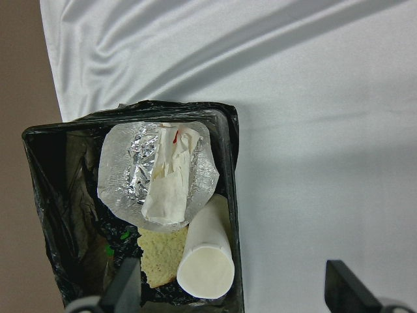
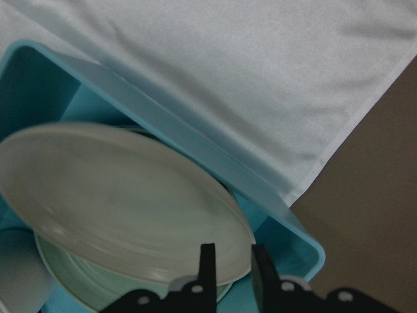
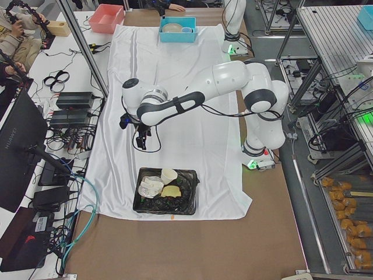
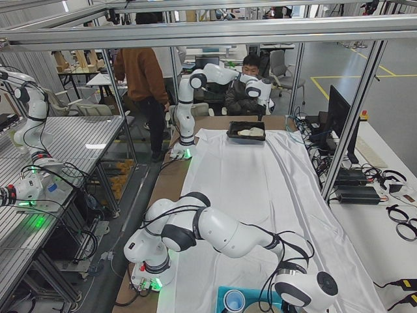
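Observation:
My left gripper hangs open and empty above the cloth beside a black-lined bin (image 3: 193,192). The bin holds crumpled white paper (image 1: 166,186) in a clear foil-bearing container (image 1: 120,176), a white cup (image 1: 205,267) and a yellow piece (image 1: 159,254), probably sponge-like. At the far end, a pale plate (image 2: 117,195) lies tilted in a blue box (image 3: 178,37), over a greenish plate (image 2: 91,287). My right gripper is at this plate's rim; whether it grips it is unclear.
A cup (image 4: 234,300) sits in the blue box. White cloth (image 3: 175,146) covers the middle, mostly clear. A pink basket (image 3: 106,17), monitor (image 3: 17,151), cables and electronics line one side; frame posts stand alongside.

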